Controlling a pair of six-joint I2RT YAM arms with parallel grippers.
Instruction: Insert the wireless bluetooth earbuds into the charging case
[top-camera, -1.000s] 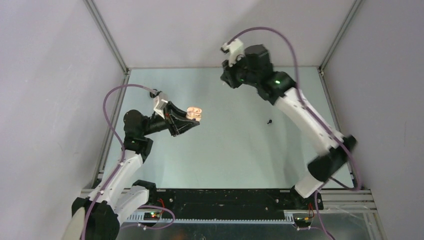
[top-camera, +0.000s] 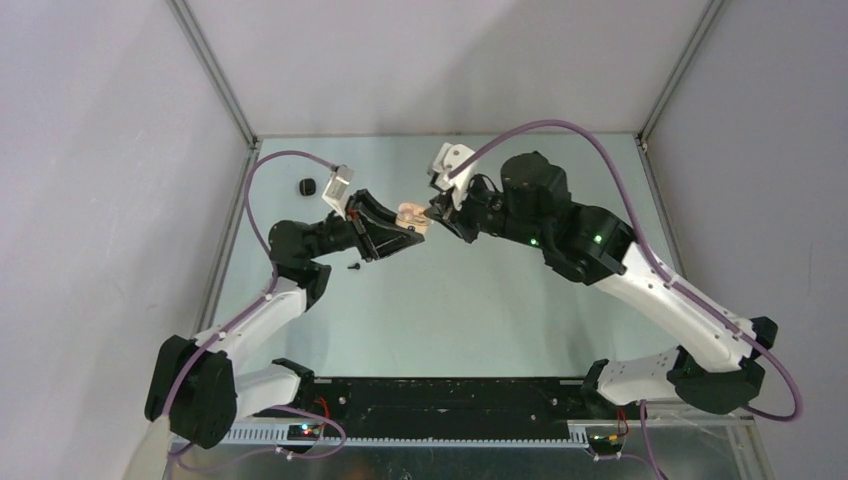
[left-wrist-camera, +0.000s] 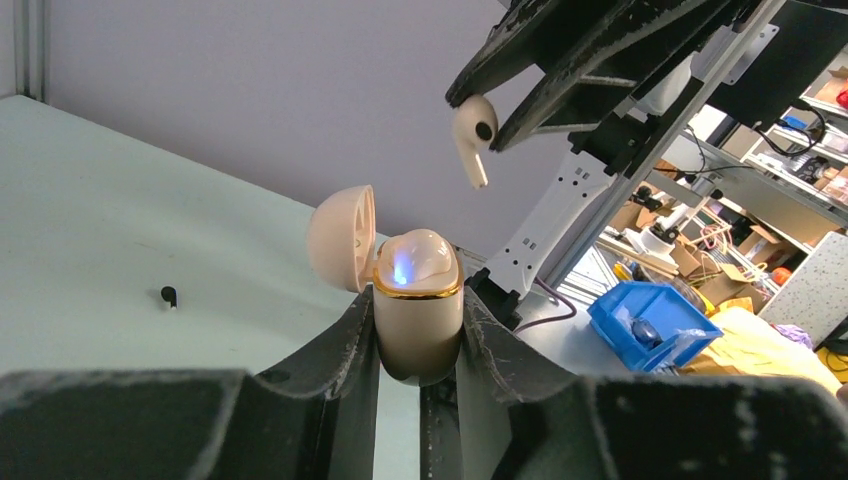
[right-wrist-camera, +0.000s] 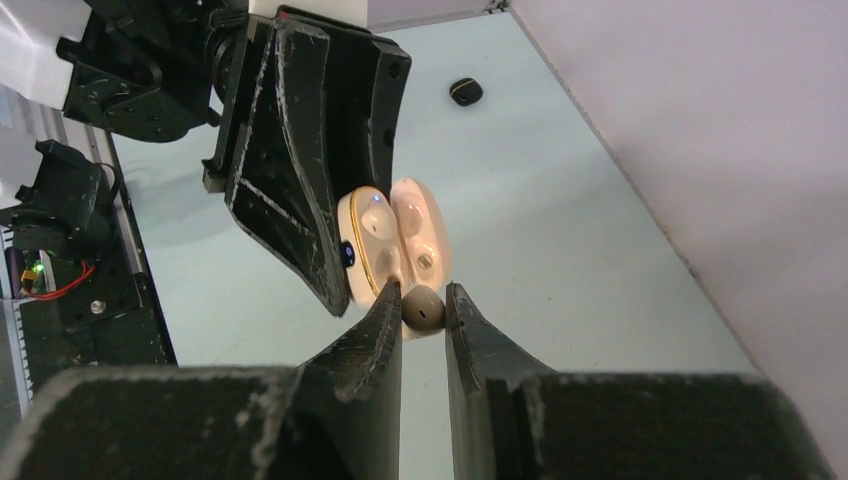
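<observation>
My left gripper (top-camera: 395, 232) is shut on the open cream charging case (left-wrist-camera: 416, 330), held up in the air with its lid (left-wrist-camera: 332, 240) hinged open and a blue light showing. My right gripper (top-camera: 448, 215) is shut on a cream earbud (left-wrist-camera: 470, 140), which hangs stem-down above and to the right of the case in the left wrist view. In the right wrist view the earbud's end (right-wrist-camera: 423, 312) sits between the fingertips, just in front of the case's inner wells (right-wrist-camera: 378, 222); whether it touches cannot be told.
A small black box (top-camera: 308, 186) lies at the back left of the pale table. A small dark piece (top-camera: 354, 266) lies below the left gripper. The middle front of the table is clear; walls bound the sides and back.
My right gripper has come down and leftward, close to the case.
</observation>
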